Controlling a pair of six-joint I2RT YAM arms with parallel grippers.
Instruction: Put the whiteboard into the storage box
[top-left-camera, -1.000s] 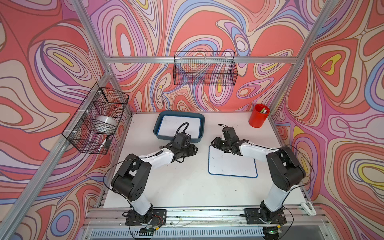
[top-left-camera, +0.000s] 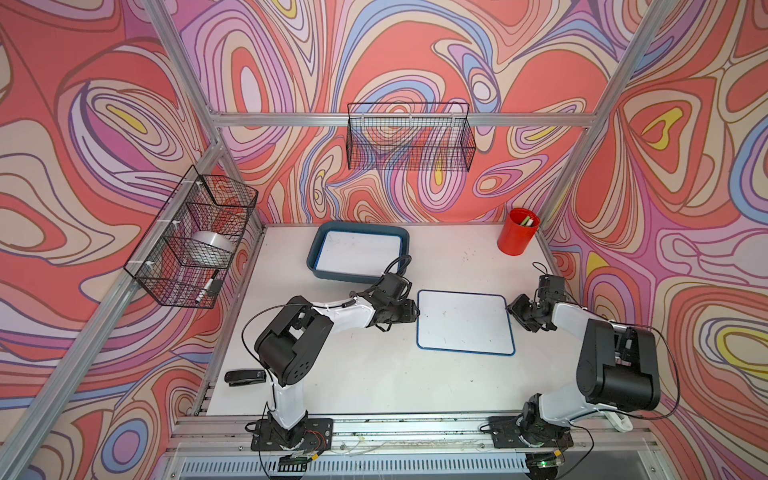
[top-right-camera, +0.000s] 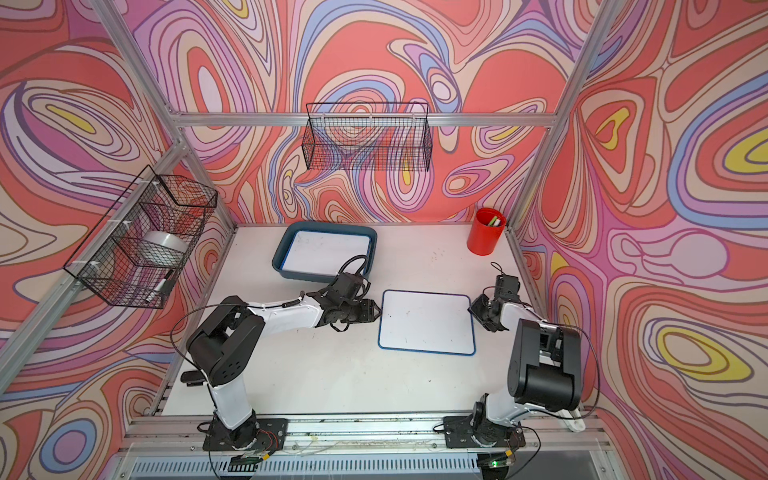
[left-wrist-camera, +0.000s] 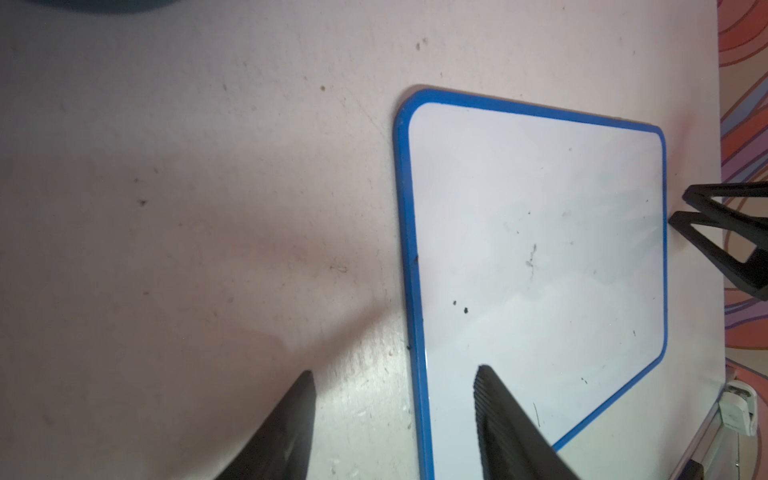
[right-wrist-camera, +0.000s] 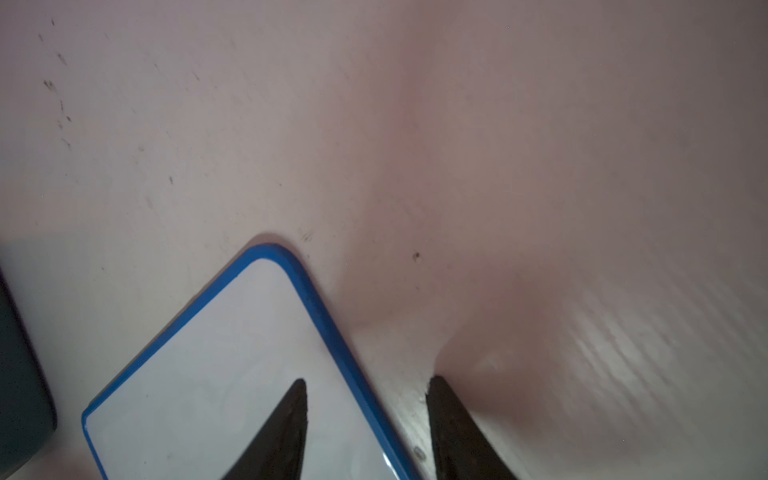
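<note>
The blue-rimmed whiteboard (top-left-camera: 464, 321) (top-right-camera: 425, 321) lies flat on the table. At its left edge is my left gripper (top-left-camera: 409, 312), open, its fingertips straddling the blue rim from above in the left wrist view (left-wrist-camera: 395, 376). My right gripper (top-left-camera: 520, 308) is at the right edge, open over that rim in the right wrist view (right-wrist-camera: 367, 388), holding nothing. The storage box (top-left-camera: 312, 249) (top-right-camera: 278, 251) stands at the back left with another white board lying inside it.
A red cup (top-left-camera: 518, 238) with markers stands at back right. A black object (top-left-camera: 245, 376) lies at front left. Wire baskets (top-left-camera: 192, 240) hang on the left and back frames. The table's front middle is clear.
Over the last second my right gripper moved right, from the board's top left corner to its right edge, and slightly lower. My left gripper moved rightward to the left edge.
</note>
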